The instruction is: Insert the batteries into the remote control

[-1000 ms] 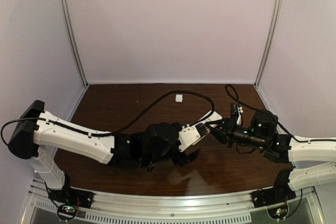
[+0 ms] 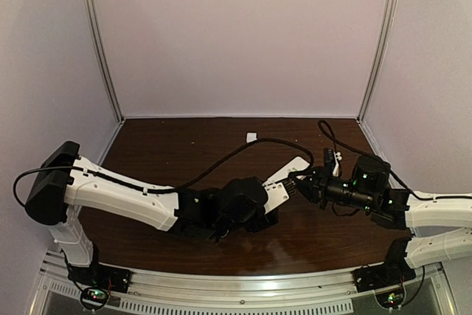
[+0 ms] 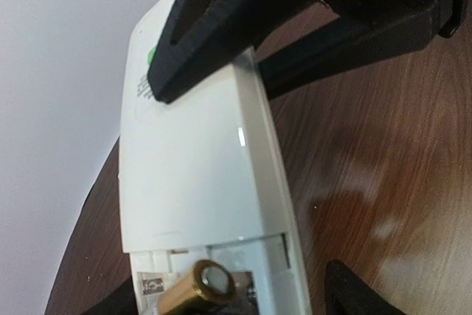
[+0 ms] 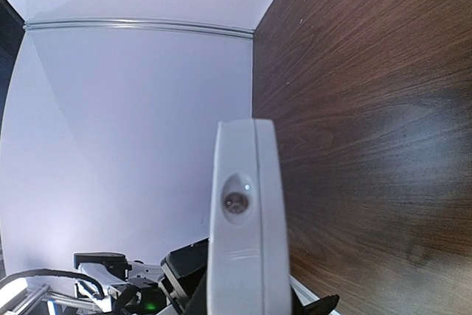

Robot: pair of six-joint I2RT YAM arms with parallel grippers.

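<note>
A white remote control (image 3: 192,160) is held up above the table, with my right gripper (image 2: 302,178) shut on it; its black fingers (image 3: 206,35) grip the remote's upper part in the left wrist view. At the remote's lower end the battery compartment is open, showing metal contacts and a copper-topped battery (image 3: 195,289), lying tilted in it. My left gripper is at that end, with dark fingertips at both sides of the compartment; whether they touch the battery cannot be seen. The right wrist view shows the remote's end face (image 4: 247,256) close up.
A small white piece (image 2: 251,137) lies at the back middle of the dark table (image 2: 162,145). The back left of the table is clear. Both arms and their cables fill the middle and front right, between the side walls.
The left arm has shifted slightly right and downward in the top view, and more of the white remote shows there. The right arm looks unchanged.
</note>
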